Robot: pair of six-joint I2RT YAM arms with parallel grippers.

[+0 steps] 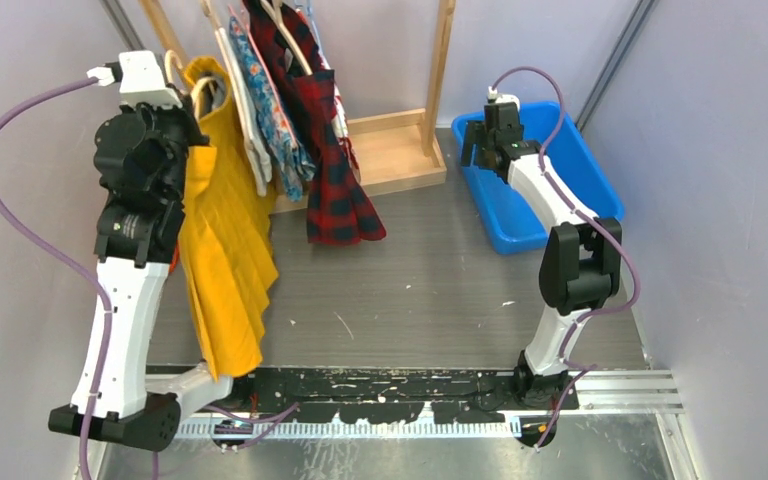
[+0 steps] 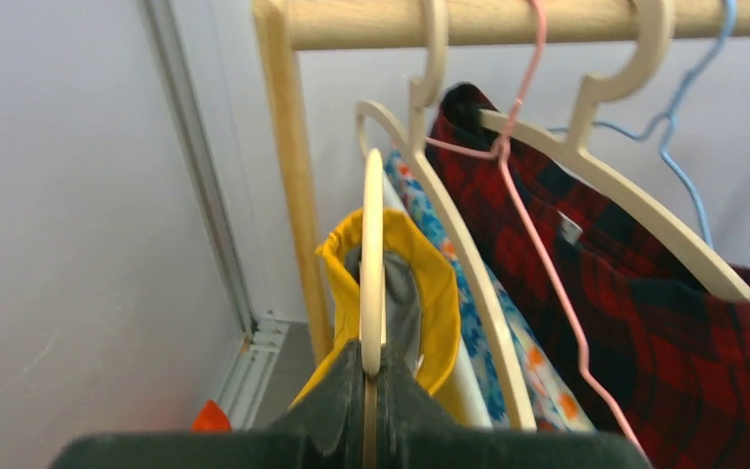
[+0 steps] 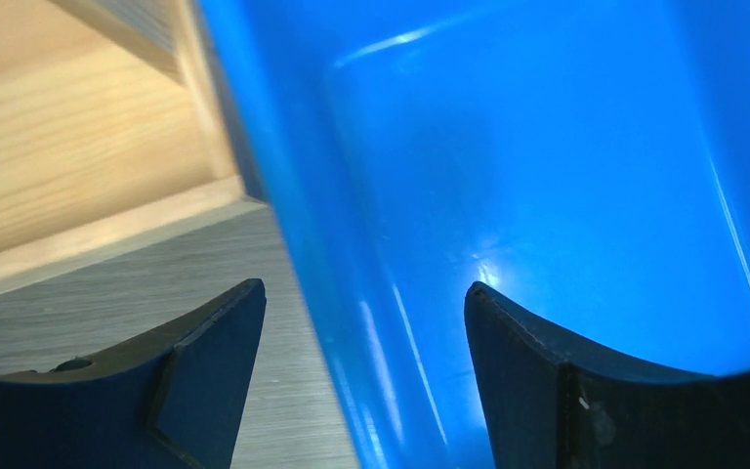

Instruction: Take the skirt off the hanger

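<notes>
My left gripper is shut on a pale wooden hanger (image 2: 372, 264), seen edge-on between its fingers. The yellow skirt (image 1: 222, 290) hangs beside it, drawn long toward the front in the top view; its waistband (image 2: 433, 293) with grey lining shows behind the hanger in the left wrist view. My right gripper is open over the left rim of the blue bin (image 3: 547, 176), with nothing between its fingers.
Other garments, including a red plaid one (image 1: 340, 210) and a floral one (image 1: 275, 120), hang on the wooden rack (image 1: 440, 60). Bare floor (image 1: 390, 290) lies in front. Walls border both sides.
</notes>
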